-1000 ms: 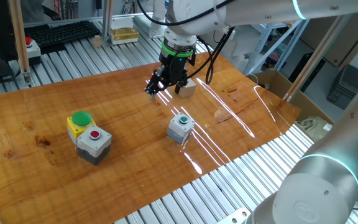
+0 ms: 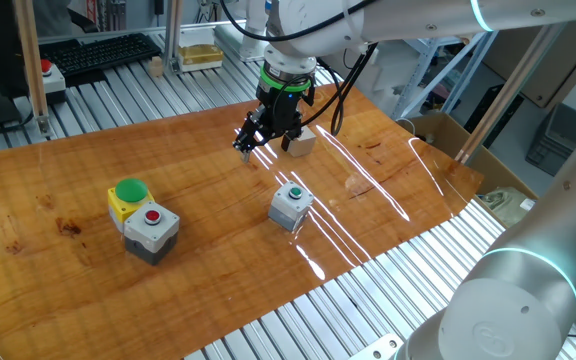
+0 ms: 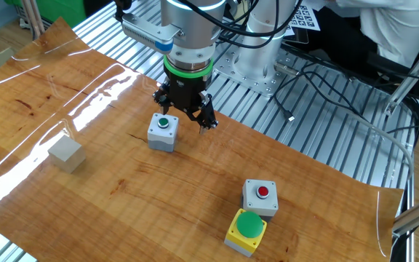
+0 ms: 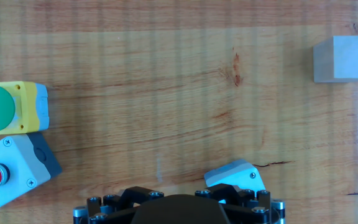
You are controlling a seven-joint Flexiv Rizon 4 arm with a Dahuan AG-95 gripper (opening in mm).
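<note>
My gripper (image 3: 184, 118) hangs above the wooden board with its fingers spread apart and nothing between them. In the wrist view the gripper shows only at the bottom edge, covering part of a small grey box (image 4: 236, 175). That box (image 2: 291, 206) carries a green button and stands alone on the board. A pale wooden cube (image 3: 67, 153) rests apart from it. Off to another side, a yellow box (image 4: 27, 107) with a big green mushroom button stands against a grey box (image 4: 21, 163) with a red button.
Bare board (image 2: 68, 270) lies around the boxes, and ribbed metal table (image 2: 298, 325) borders it. Black cables (image 2: 340, 100) hang beside the wrist. A keyboard (image 2: 98, 52) and another red-button box (image 2: 52, 80) sit behind the board.
</note>
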